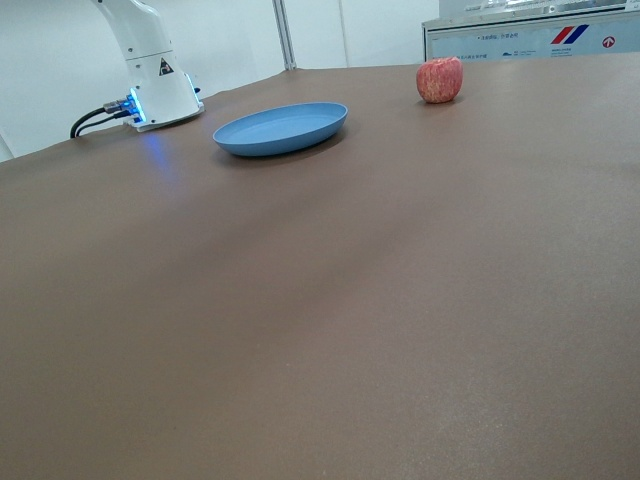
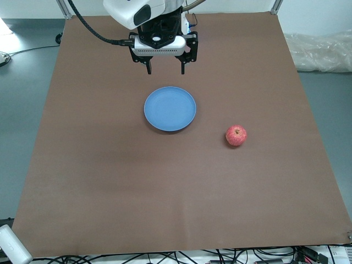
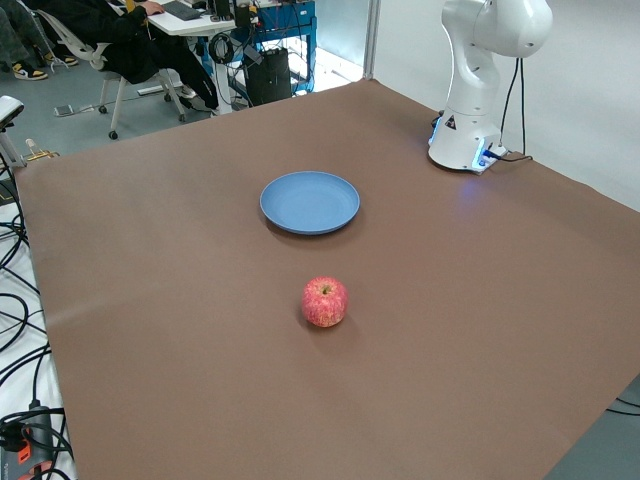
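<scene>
A round blue plate (image 2: 170, 108) lies near the middle of the brown table, also seen in the top view (image 1: 280, 128) and the right view (image 3: 309, 203). A red apple (image 2: 236, 135) rests apart from it, to the lower right in the left view; it shows beside the plate in the top view (image 1: 439, 80) and in front of it in the right view (image 3: 325, 301). My gripper (image 2: 165, 69) hangs at the back of the table in the left view, beyond the plate, open with nothing between its fingers. It is out of frame in the other views.
The brown table top (image 2: 165, 187) is otherwise clear. The arm's white base (image 3: 462, 140) stands at the table's edge. Cables and equipment lie beyond the edges, with a person seated at a white desk behind in the right view.
</scene>
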